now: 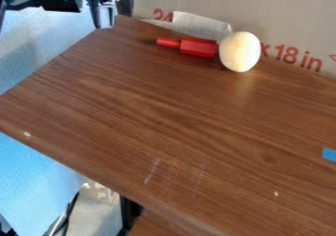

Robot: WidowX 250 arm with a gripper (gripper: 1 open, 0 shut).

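Note:
A white egg-shaped object (241, 52) stands near the back right of the wooden tabletop (157, 132). Just left of it lies a red cylindrical object (197, 47) with a thinner end pointing left. Dark and metallic parts of the robot show at the top left edge, cropped by the frame; I cannot make out the gripper's fingertips or their state.
A cardboard panel (289, 14) with red print runs along the back, with a pale crumpled piece behind the red object. A blue tape patch (328, 153) is at the right edge. The table's middle and front are clear; its left edge drops away.

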